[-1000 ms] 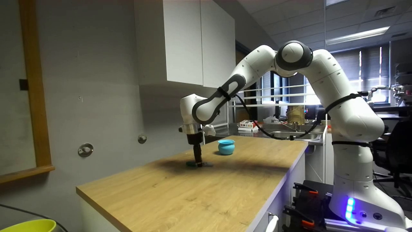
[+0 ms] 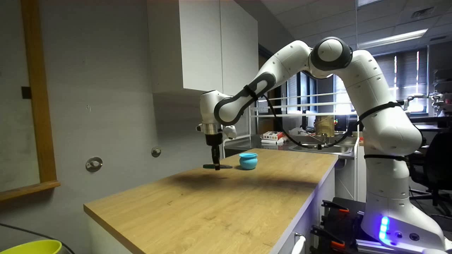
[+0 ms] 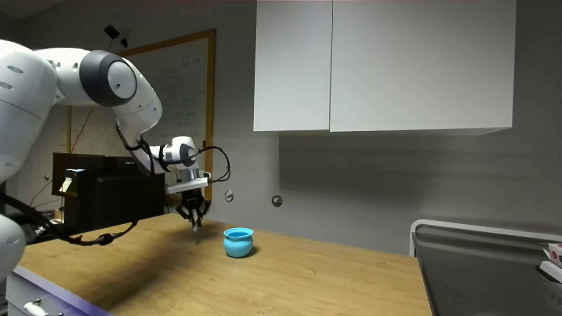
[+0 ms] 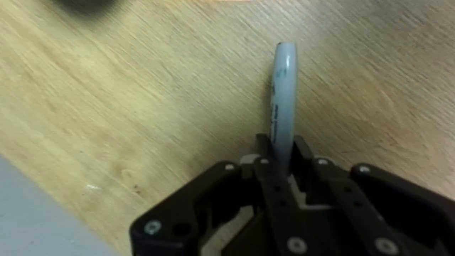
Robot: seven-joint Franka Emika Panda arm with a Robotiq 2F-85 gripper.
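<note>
A slim grey marker (image 4: 284,91) is pinched between the black fingers of my gripper, its grey end pointing away in the wrist view. From the side, the marker (image 2: 226,167) lies level across the fingertips, raised above the counter; its darker end points left. My gripper (image 3: 196,226) is shut on it and hangs straight down. A small turquoise pot (image 3: 238,243) with a flared rim stands upright on the counter, to the right of the gripper and apart from it. The same pot (image 2: 248,161) appears just right of the gripper in the first exterior view.
The wooden counter (image 2: 203,211) is largely bare. White cabinets (image 3: 384,63) hang over its back side along the wall. A sink (image 2: 334,149) and a red-and-white box (image 2: 272,135) are beyond the far end. A yellow-green container (image 2: 34,247) sits at the lower left.
My gripper has risen off the counter, carrying the marker up with it. The turquoise pot stands where it was.
</note>
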